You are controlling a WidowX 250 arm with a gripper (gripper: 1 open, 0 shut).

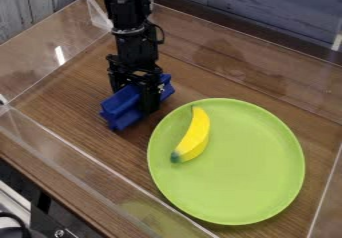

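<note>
A blue block-like object (123, 109) lies on the wooden tray floor at the centre left. The black gripper (136, 86) is down over it, its fingers around or against the blue object; whether they are shut on it I cannot tell. A green plate (254, 182) sits to the right, with a yellow banana (193, 136) on its left part.
Clear walls edge the wooden tray floor (254, 72). The floor behind the plate and left of the blue object is bare.
</note>
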